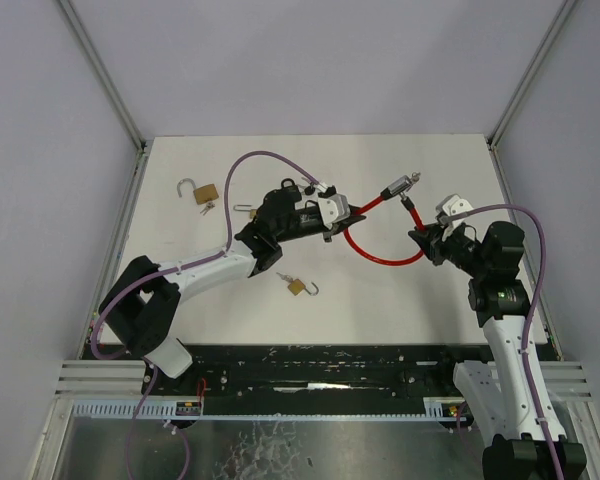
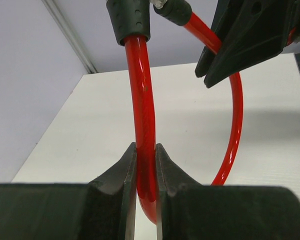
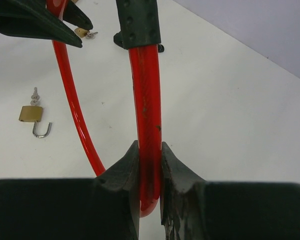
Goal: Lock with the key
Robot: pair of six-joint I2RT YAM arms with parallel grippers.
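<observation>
A red cable lock [image 1: 383,262] hangs in a loop between my two grippers. My left gripper [image 1: 356,214] is shut on the red tube below the end with the silver lock cylinder [image 1: 397,187]; a key [image 1: 415,177] sticks out of its far end. Shut on the tube's other end is my right gripper [image 1: 421,237], below a dark collar [image 3: 139,22] and metal tip [image 1: 404,196]. From above, tip and cylinder lie against each other or overlap; whether the tip is inside cannot be told. Both wrist views cut off the meeting point. The left wrist view shows the cylinder end's dark collar [image 2: 130,19].
An open brass padlock [image 1: 296,287] with keys lies in front of the left arm. Another padlock [image 1: 206,194] lies open at the back left, beside its keys. The white table [image 1: 400,310] is clear beneath the cable.
</observation>
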